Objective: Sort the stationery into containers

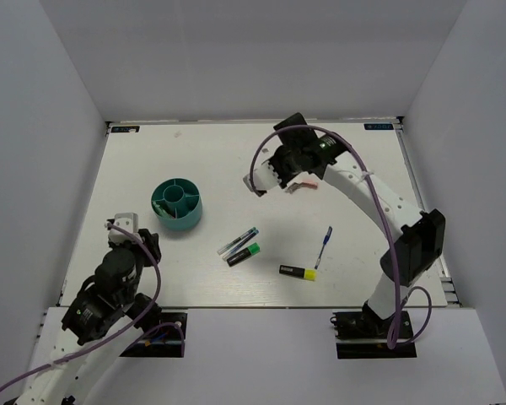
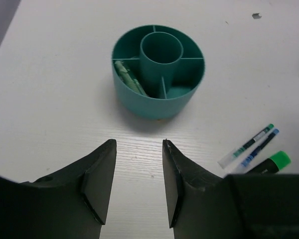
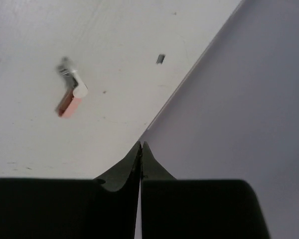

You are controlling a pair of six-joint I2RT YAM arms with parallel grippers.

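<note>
A pink-and-white stapler-like item [image 1: 302, 184] is at the back right of the table, by the right arm. In the right wrist view this pink item [image 3: 70, 102] is blurred, left of my right gripper and well apart from it. The right fingers are shut tip to tip with nothing between them. My left gripper stands open and empty, in front of the teal round organizer [image 2: 144, 104]. One organizer compartment holds a greenish item [image 2: 128, 77]. Two slim pens [image 1: 237, 242] and a green-capped highlighter [image 1: 243, 255] lie mid-table.
A yellow-capped highlighter [image 1: 298, 272] and a blue pen [image 1: 325, 247] lie toward the front right. Walls [image 3: 249, 109] close in the table's sides and back. Between organizer and right arm, the back of the table is largely clear.
</note>
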